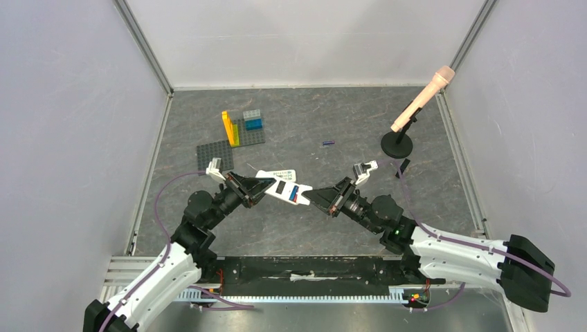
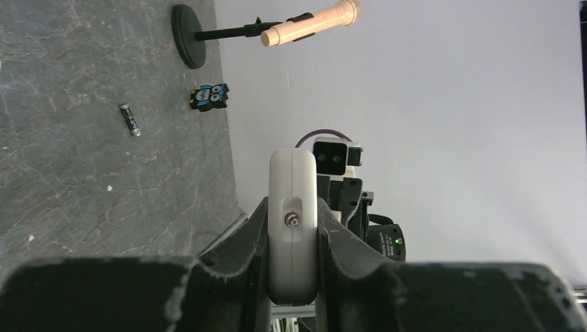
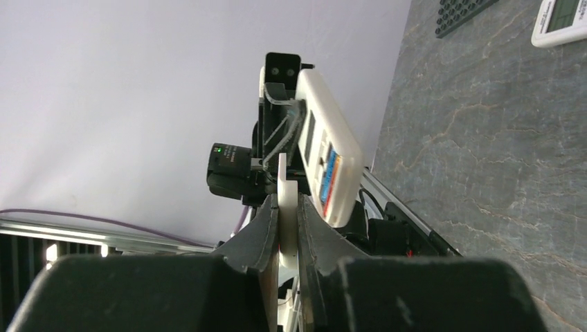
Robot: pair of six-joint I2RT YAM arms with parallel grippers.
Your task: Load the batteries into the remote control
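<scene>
A white remote (image 1: 280,190) is in my left gripper (image 1: 266,182), which is shut on it; in the left wrist view it stands end-on between the fingers. My right gripper (image 1: 310,196), at the remote's right end, is shut on a slim white piece (image 3: 286,221), seemingly the battery cover. The right wrist view shows blue and red in the remote's compartment (image 3: 329,176), seemingly batteries. A loose battery (image 2: 129,119) lies on the floor.
Another white handset (image 1: 280,173) lies behind the grippers. Grey plates with bricks (image 1: 214,153) are at left. A microphone stand (image 1: 396,145) and small owl object (image 2: 209,97) are at right. The middle floor is fairly clear.
</scene>
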